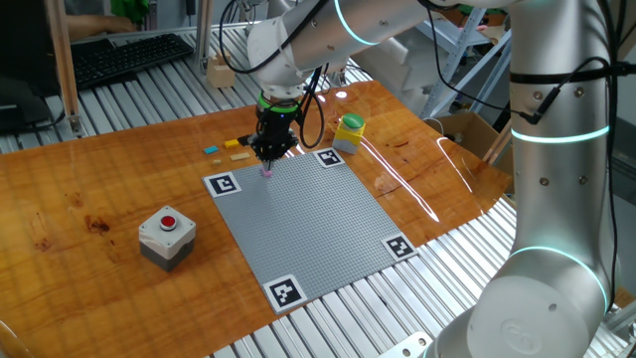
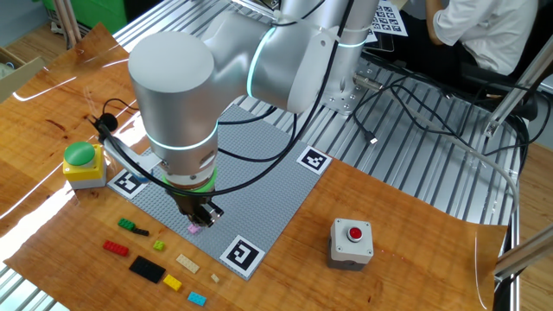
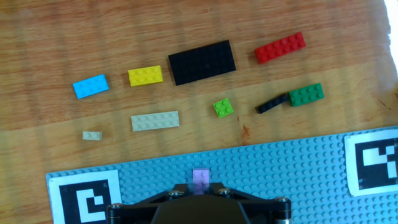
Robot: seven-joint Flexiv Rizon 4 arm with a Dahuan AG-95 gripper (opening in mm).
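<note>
A small pink-lilac brick (image 3: 201, 177) is at the edge of the grey baseplate (image 1: 308, 214), on the side facing the loose bricks. My gripper points down over it, its fingertips close together against the two sides of the brick in the wrist view. In exterior view 1 the narrowed gripper (image 1: 267, 166) is right at the brick, low over the plate. Exterior view 2 shows the pink brick (image 2: 193, 229) just below the gripper (image 2: 206, 216). The brick's underside is hidden, so whether it touches the studs cannot be told.
Off the plate lie loose bricks: blue (image 3: 91, 86), yellow (image 3: 145, 76), large black (image 3: 202, 62), red (image 3: 280, 48), beige (image 3: 155, 121), lime (image 3: 223, 107) and several others. A red-button box (image 1: 167, 239) and a green-button box (image 1: 349, 133) stand beside the plate, whose middle is clear.
</note>
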